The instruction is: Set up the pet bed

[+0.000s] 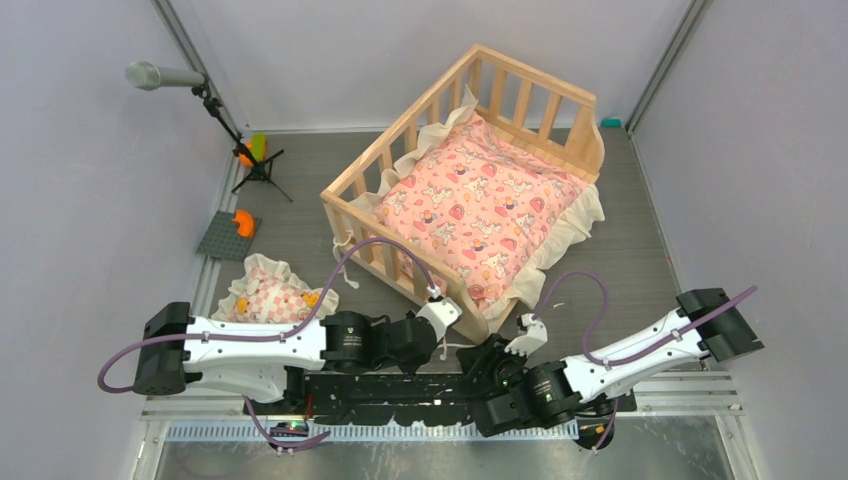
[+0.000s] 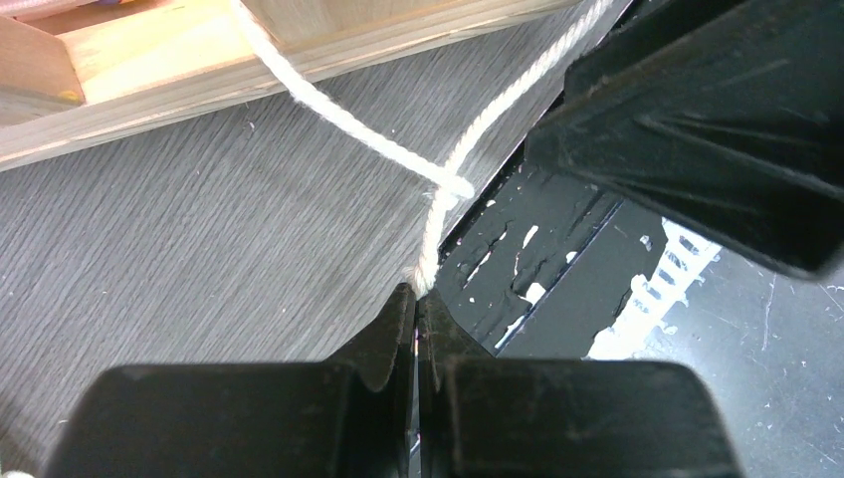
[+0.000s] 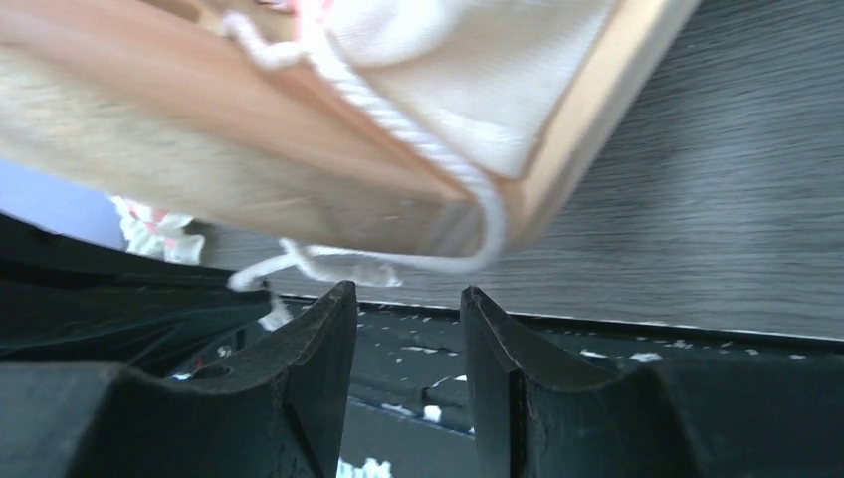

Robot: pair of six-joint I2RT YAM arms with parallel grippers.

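The wooden pet bed [image 1: 335,210] holds a pink unicorn-print mattress [image 1: 470,210] with cream ruffles. At its front corner my left gripper is shut on a white rope [image 2: 348,124], which crosses over itself just above the fingertips. My right gripper stands open beside it, just outside the bed's frame [image 3: 617,80]; the rope runs along the frame above its fingers, none seen between them.
A small frilled pillow [image 1: 270,297] lies on the floor at the left. Behind it are a grey plate [image 1: 220,240] with an orange piece and a microphone stand [image 1: 258,170]. Floor is clear right of the bed.
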